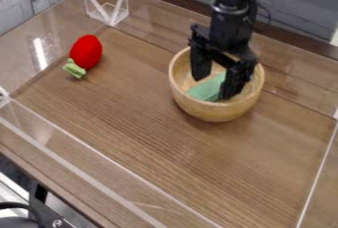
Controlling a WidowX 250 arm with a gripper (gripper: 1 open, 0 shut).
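Observation:
My gripper (pixel 215 62), black and open, reaches down from the top into a round tan bowl (pixel 199 102) right of centre. A light green object (pixel 214 87) lies in the bowl, just below the fingers, which hide part of it. Whether they touch it I cannot tell.
A red oval object (pixel 86 49) with a small green piece (pixel 75 70) at its lower end lies on the left of the wooden table (pixel 145 163). A clear plastic item (pixel 106 7) stands at the back left. The front of the table is clear. A black cable lies at the bottom left corner.

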